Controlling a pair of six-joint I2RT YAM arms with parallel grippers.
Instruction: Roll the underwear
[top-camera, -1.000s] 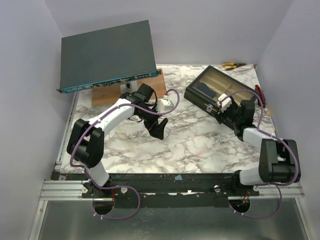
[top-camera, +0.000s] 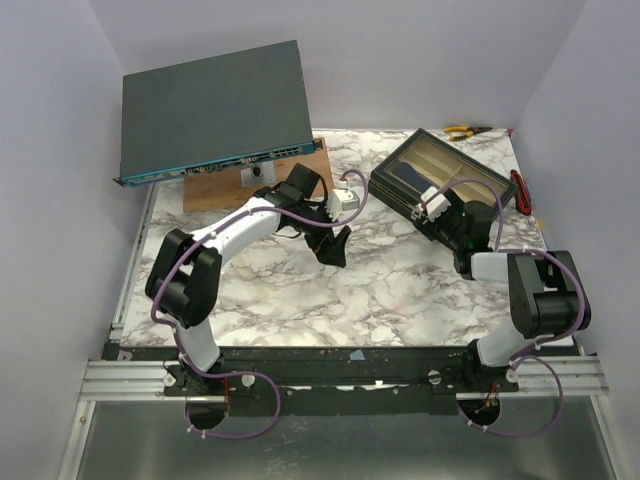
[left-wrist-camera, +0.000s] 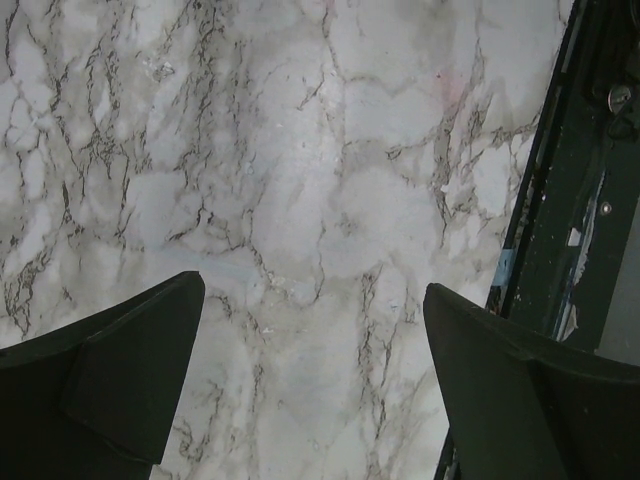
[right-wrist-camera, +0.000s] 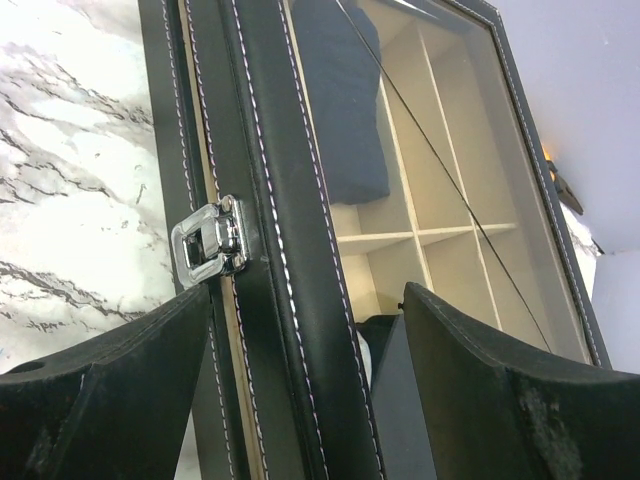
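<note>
Dark folded fabric (right-wrist-camera: 342, 110), likely the underwear, lies in a compartment of the black glass-lidded organizer box (top-camera: 440, 150) at the back right. My right gripper is at the box's front edge near its silver latch (right-wrist-camera: 210, 240), fingers apart with the black rim between them; whether it touches is unclear. My left gripper is open over bare marble table (left-wrist-camera: 300, 180), nothing between its fingers.
A network switch (top-camera: 215, 110) on a wooden stand is at the back left. Pliers (top-camera: 468, 131) and a red tool (top-camera: 522, 195) lie beside the box. The middle and front of the table are clear.
My right arm has shifted left along the box's front. My left gripper has moved slightly right in the top view. The box looks unchanged.
</note>
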